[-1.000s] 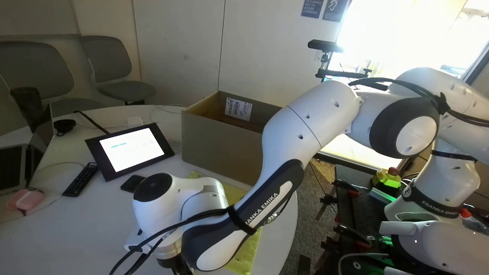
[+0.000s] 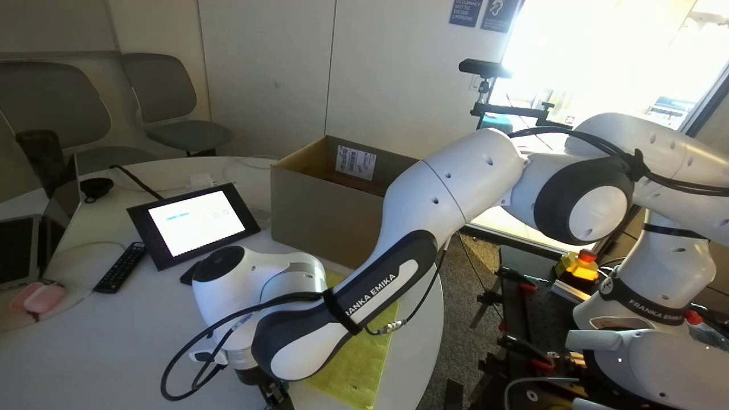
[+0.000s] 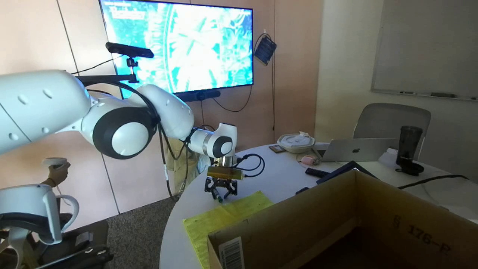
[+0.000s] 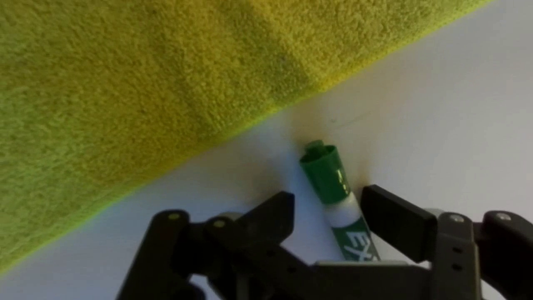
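A green and white marker (image 4: 343,214) lies between my fingers in the wrist view, its green capped end pointing toward the cloth. My gripper is part open around it. The right finger (image 4: 397,220) is close against the marker's side, while a gap shows between the marker and the left finger. The marker's far end is hidden behind the gripper's own parts. In exterior view 2 the gripper (image 3: 223,197) points down just over the table, with the marker (image 3: 218,195) a small dark shape at its fingertips.
A yellow cloth (image 4: 150,90) lies flat beside the marker. The open cardboard box (image 2: 328,215) stands beyond it. A tablet (image 2: 195,222), a remote (image 2: 121,267) and a laptop (image 3: 358,149) occupy the table's other side.
In exterior view 1 the arm has shifted to the left, with its wrist slightly higher. More of the yellow cloth shows now, and the wrist covers most of the dark phone.
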